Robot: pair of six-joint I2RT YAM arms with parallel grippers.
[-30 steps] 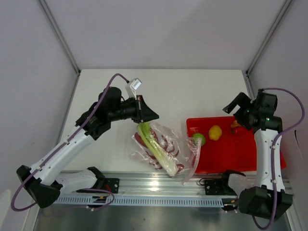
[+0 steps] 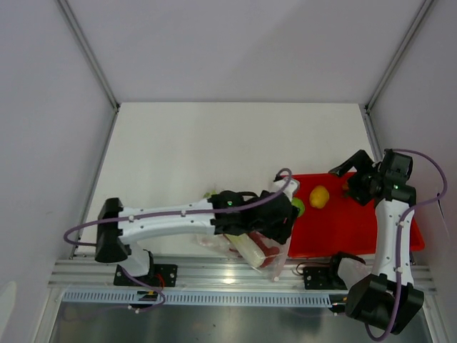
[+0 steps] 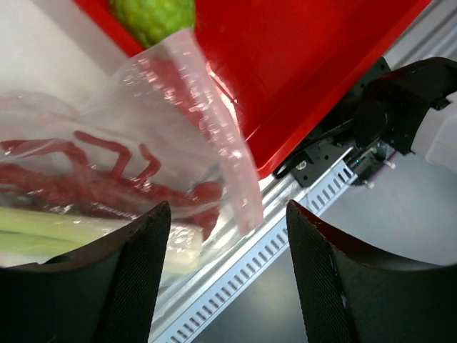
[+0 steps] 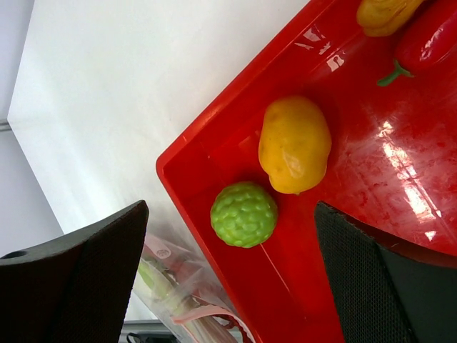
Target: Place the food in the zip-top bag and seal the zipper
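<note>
The zip top bag (image 3: 121, 164) lies at the front of the table by the red tray, holding celery (image 3: 86, 236) and a red crustacean-like food (image 3: 164, 193). My left gripper is over the bag's right end, fingers apart around the edge with its zipper strip. My right gripper is open above the tray. In it lie a green bumpy fruit (image 4: 243, 215), a yellow fruit (image 4: 295, 146), a red pepper (image 4: 425, 44) and another yellow item (image 4: 384, 11).
The red tray (image 2: 335, 229) fills the right front of the table. The white table (image 2: 214, 136) is bare at the back. A metal rail (image 2: 193, 296) runs along the front edge.
My left arm has swung right and toward the front, from above the celery's upper end to the bag's tray-side end. The right arm has shifted slightly.
</note>
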